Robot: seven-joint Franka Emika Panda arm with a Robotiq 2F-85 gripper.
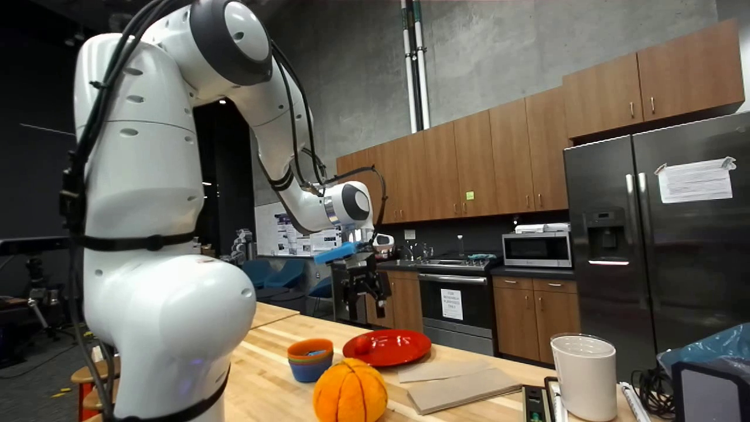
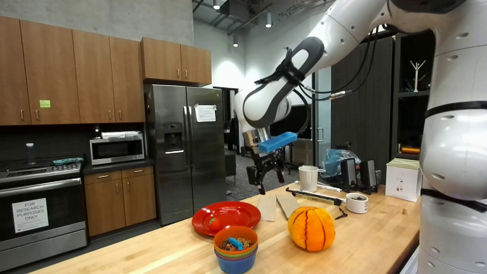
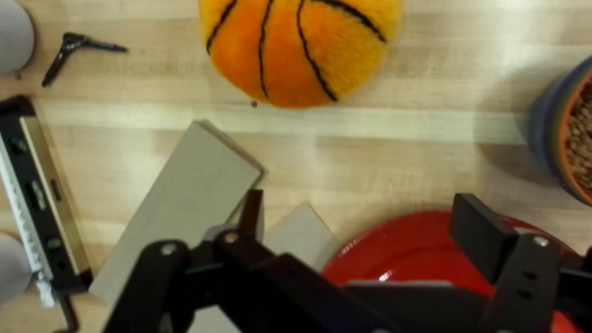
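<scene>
My gripper hangs in the air above the table, its two dark fingers spread wide and nothing between them. In the wrist view the red plate [image 3: 388, 249] lies below, partly covered by the fingers. A small red item, perhaps a toy tomato [image 2: 214, 223], rests on that plate. The orange plush pumpkin [image 2: 311, 229] sits on the wood, apart from the gripper. Beside the plate stands a stack of coloured bowls [image 2: 236, 260]; the top orange one holds brown bits and a blue object [image 2: 235, 243].
Flat grey-brown boards [image 1: 464, 389] lie beside the plate. A white mug [image 1: 585, 376], a level [image 3: 47, 200], a small white bowl [image 2: 357, 203] and black speakers [image 2: 368, 176] stand toward one end. Bare wood shows in front of the bowls.
</scene>
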